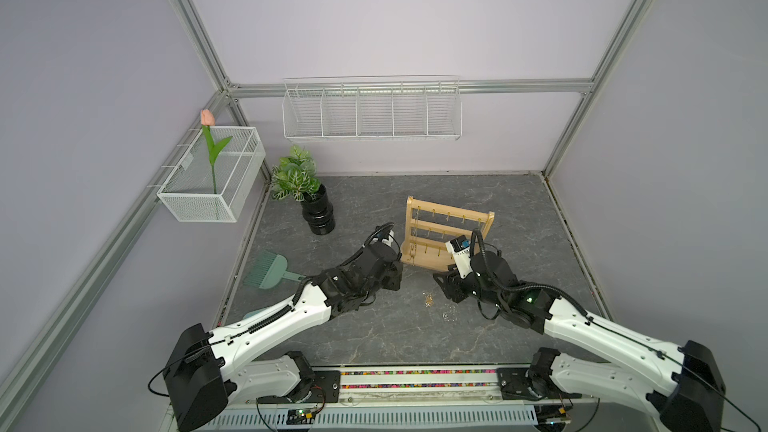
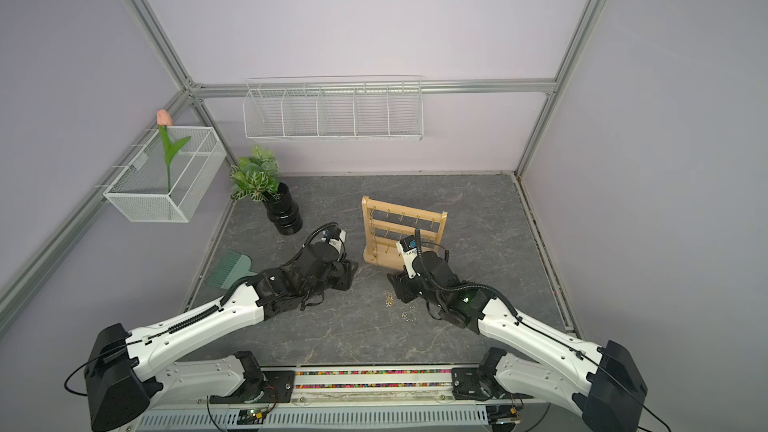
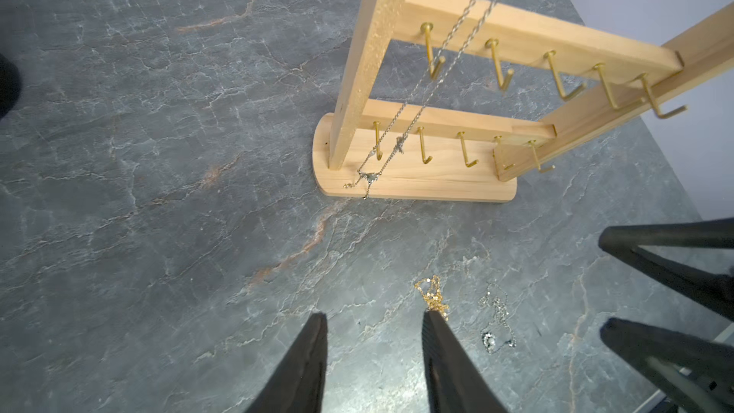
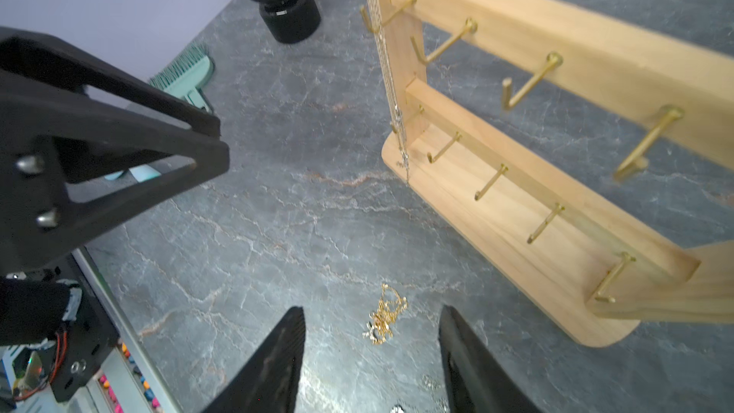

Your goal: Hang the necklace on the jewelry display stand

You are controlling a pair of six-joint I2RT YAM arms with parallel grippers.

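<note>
The wooden stand (image 3: 416, 191) has brass hooks in rows; a silver chain (image 3: 456, 46) hangs down its left end. A gold necklace (image 3: 432, 294) and a silver necklace (image 3: 498, 321) lie on the grey table in front of the stand. My left gripper, left of them and above the table, is open with nothing between its fingers. My right gripper, in front of the stand's lower part, has its fingers apart with nothing between them, above the gold necklace.
A black vase with a plant (image 1: 318, 212) stands back left. A teal dustpan brush (image 1: 270, 270) lies at the left. Wire baskets (image 1: 372, 112) hang on the walls. The table (image 1: 520, 216) is bare behind and right of the stand.
</note>
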